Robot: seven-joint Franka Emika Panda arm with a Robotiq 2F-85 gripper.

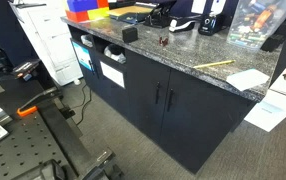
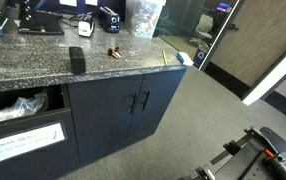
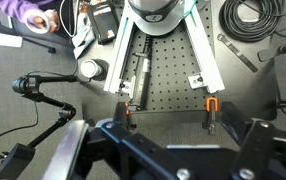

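In the wrist view my gripper shows along the lower edge, its dark fingers (image 3: 71,147) spread wide to either side with nothing seen between them. Beneath it lies the perforated mounting plate (image 3: 178,80) with a round arm base at its top. Neither exterior view shows the gripper clearly. On the speckled counter (image 1: 198,52) stand a black block (image 2: 77,60) and a small reddish-brown item (image 2: 114,52). A yellow stick (image 1: 214,65) and a white sheet (image 1: 248,79) lie nearer the counter's end.
A clear bin of coloured things (image 2: 143,17) stands at the back of the counter. Dark cabinets (image 1: 163,100) front it, with an open shelf (image 2: 18,108) at one side. Floor (image 2: 208,105) separates the counter from the robot's stand. Cables (image 3: 253,15) and a lamp-like stand (image 3: 45,95) flank the plate.
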